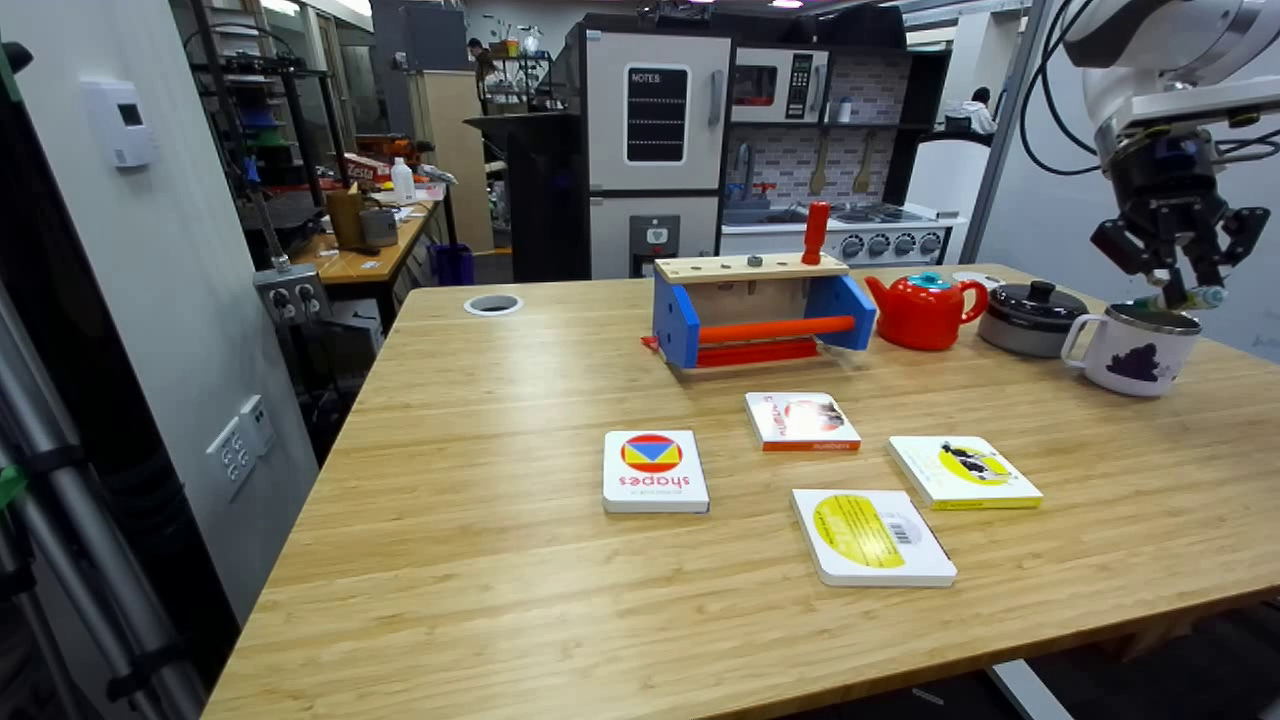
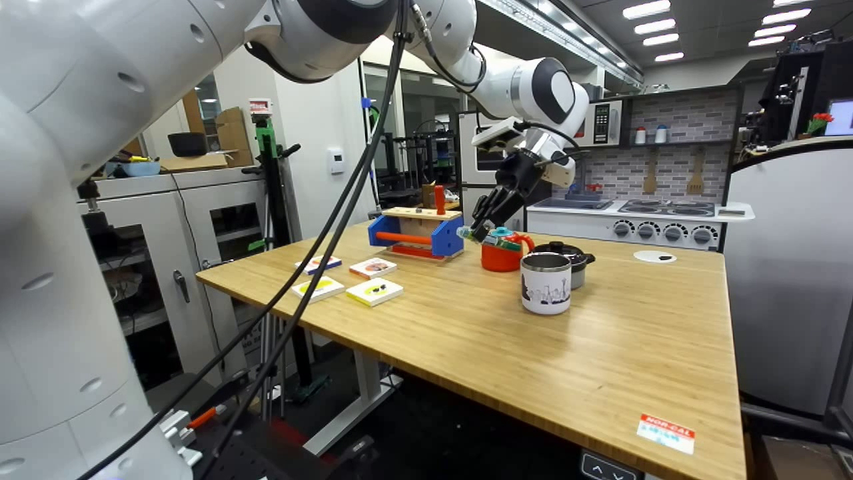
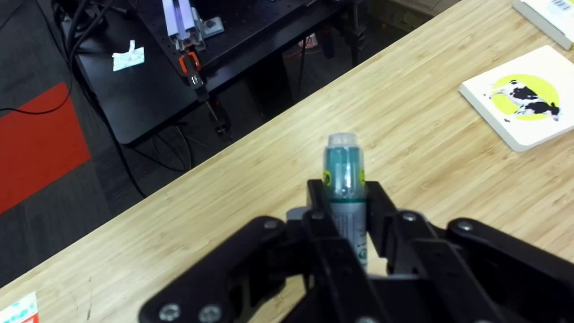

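Observation:
My gripper is shut on a marker (image 3: 352, 220) with a clear teal cap, its capped end sticking out past the fingers. In exterior view 1 the gripper (image 1: 1176, 282) hangs at the right, the marker (image 1: 1203, 298) lying across the image just above the mug's rim. Seen from exterior view 2, the gripper (image 2: 484, 225) is in the air left of the mug, and the marker (image 2: 504, 243) overlaps the teapot. A white metal mug (image 1: 1134, 356) with dark printing stands upright on the table; its inside is mostly hidden.
Behind the mug are a dark lidded pot (image 1: 1034, 318) and a red teapot (image 1: 921, 314). A blue-sided toy workbench (image 1: 678, 322) stands farther left. Several board books, including a cow book (image 1: 967, 472), lie mid-table. The table's left part (image 1: 480, 480) is clear.

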